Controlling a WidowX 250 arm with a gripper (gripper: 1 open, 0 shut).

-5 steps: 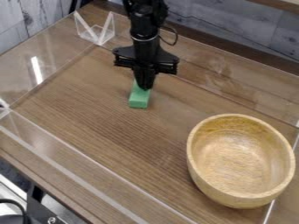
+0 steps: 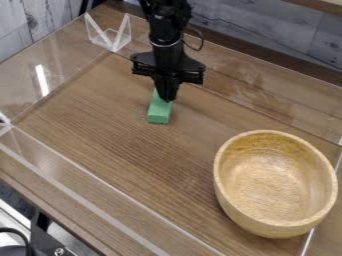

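The black gripper [image 2: 167, 76] of the arm reaches down from the top of the view, over the far middle of the wooden table. Directly below it a green oblong object [image 2: 159, 110] lies on the table, its far end at or under the gripper's tip. The fingertips are dark and small, and I cannot tell whether they touch the green object.
A wide beige bowl [image 2: 273, 180] sits at the front right of the table. A clear plastic piece stands at the left edge. The left and front middle of the table are clear.
The gripper has shifted very slightly. The green object and the bowl look unmoved.
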